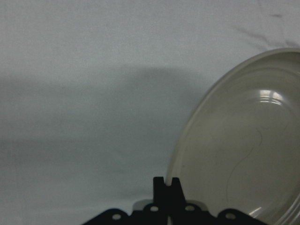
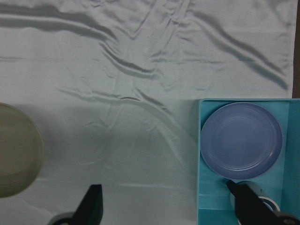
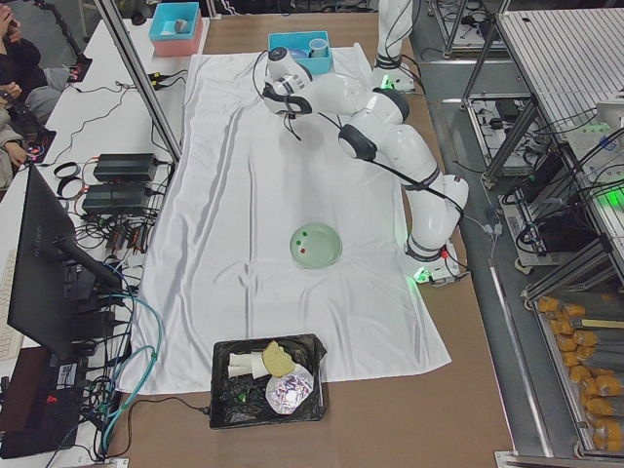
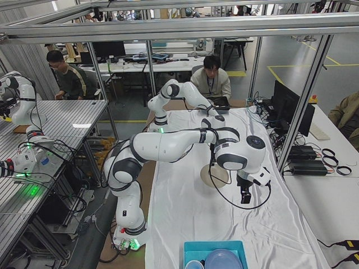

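Note:
In the left wrist view a beige bowl [image 1: 239,136] has its rim between the fingertips of my left gripper, which is shut on it. The bowl [image 4: 205,174] is mid-table in the camera right view, partly behind my right arm. My right gripper is open with nothing between its fingers, beside a blue bin [image 2: 199,140] holding a blue plate [image 2: 240,138] and a cup [image 2: 269,202]. The left camera view hides the beige bowl behind an arm.
A green plate [image 3: 320,249] lies on the white cloth. A black tray [image 3: 224,390] with several items sits at the front edge. The cloth around the green plate is mostly clear.

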